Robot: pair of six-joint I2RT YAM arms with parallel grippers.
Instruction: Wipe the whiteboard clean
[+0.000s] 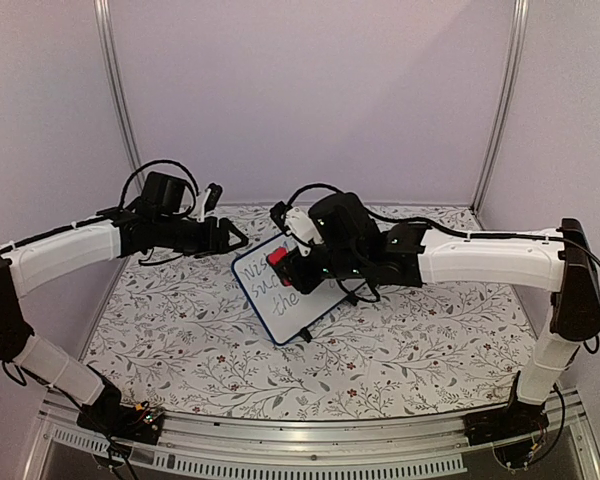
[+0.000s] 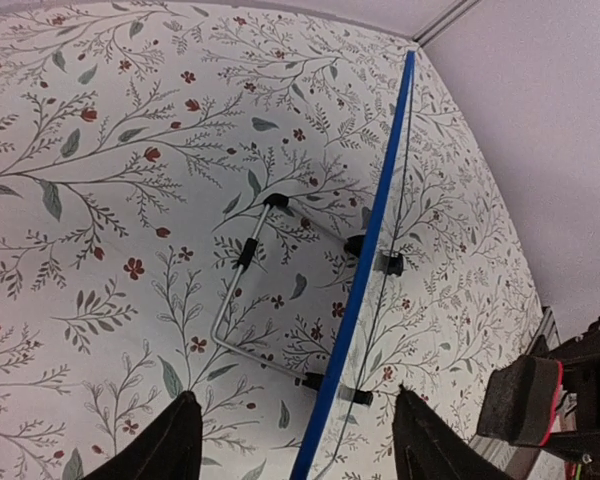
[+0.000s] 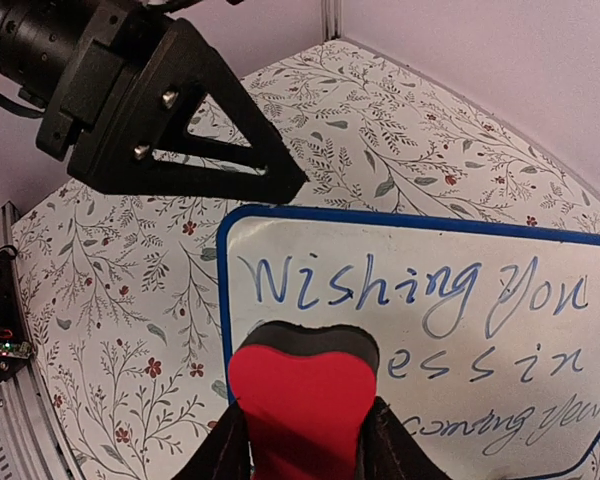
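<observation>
A blue-framed whiteboard [image 1: 280, 315] stands tilted on the table, bearing handwriting in blue [image 3: 440, 290], "Wishing you" on its top line. My right gripper [image 1: 292, 268] is shut on a red eraser [image 3: 305, 410] with a dark felt pad, held over the board's left part and hiding some letters. Whether the felt touches the board cannot be told. At the board's upper left corner, my left gripper [image 1: 237, 238] is open. In the left wrist view the blue board edge [image 2: 355, 290] runs between its spread fingers; no contact shows.
Behind the board, a wire stand [image 2: 242, 265] with black feet props it on the flower-patterned table [image 1: 200, 350]. Pale walls [image 1: 310, 100] enclose the back and sides. Open table lies in front of the board.
</observation>
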